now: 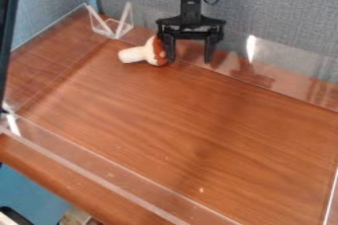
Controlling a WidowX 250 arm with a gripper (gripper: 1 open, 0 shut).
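Observation:
A toy mushroom with a white stem and a red-orange cap lies on its side on the wooden table near the back. My black gripper hangs from above just right of it, fingers pointing down, with its left finger beside or against the cap. The fingers stand apart, and I see nothing between them.
The wooden table is clear across its middle and front, edged by transparent walls. A clear plastic V-shaped piece stands in the back left corner. Grey padded walls are behind and at the left.

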